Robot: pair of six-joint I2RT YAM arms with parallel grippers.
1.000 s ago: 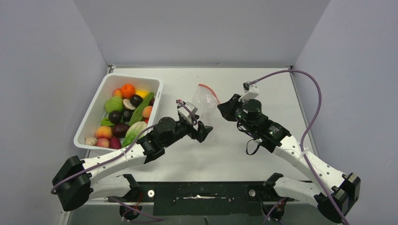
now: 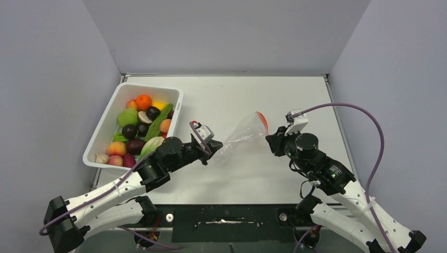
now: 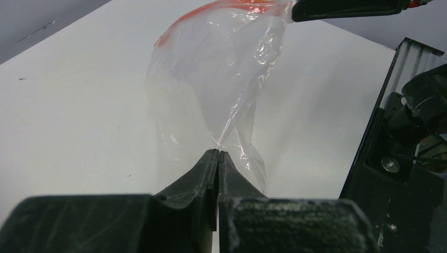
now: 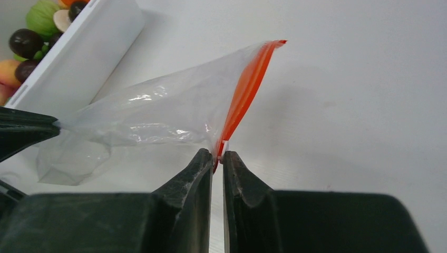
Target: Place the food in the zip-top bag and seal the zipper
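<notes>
A clear plastic zip bag [image 2: 243, 130] with a red zipper edge [image 4: 250, 84] stretches between my two grippers. It looks flat, with no food in it. My right gripper is shut on the near corner of the red edge. The left gripper is shut on the plastic of the bag's body, whose folds gather at its fingertips in the left wrist view. The food [image 2: 142, 128], several pieces of play fruit and vegetables, lies in the white bin at the left.
The white bin [image 2: 94, 147] stands just left of and behind my left gripper, its rim close to that arm. The back and right of the white table [image 2: 226, 184] are clear. Grey walls enclose the back and sides.
My right gripper has moved right with the red edge, while the left gripper has drawn back to the left. The bag between them is now pulled into a taut strip.
</notes>
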